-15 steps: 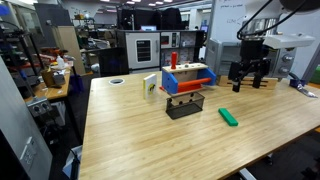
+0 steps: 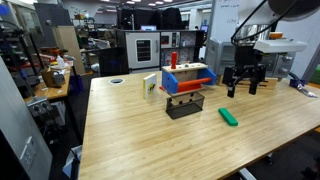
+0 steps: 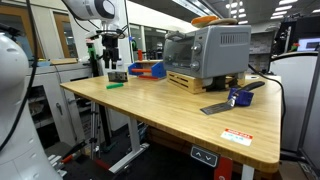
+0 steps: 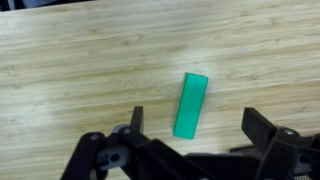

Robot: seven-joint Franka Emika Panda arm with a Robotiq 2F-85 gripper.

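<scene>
A green block [image 4: 190, 106] lies flat on the wooden table [image 4: 60, 85], seen from above in the wrist view. In exterior view 1 the same green block [image 2: 229, 117] rests near the table's front right, and exterior view 2 shows it [image 3: 112, 87] too. My gripper is open, its two dark fingertips standing apart on either side of the block in the wrist view. From exterior view 1, the gripper [image 2: 241, 92] hangs above the table, apart from the block, with nothing held.
A black wire basket [image 2: 185, 105] stands left of the block. Behind it are a blue and red toolbox [image 2: 188, 79] and a yellow-white box [image 2: 150, 85]. Exterior view 2 shows a toaster oven [image 3: 205, 51] on the table. The table's left part is clear.
Compared with about a second ago, my gripper sits slightly lower over the table. The green block and basket have stayed where they were.
</scene>
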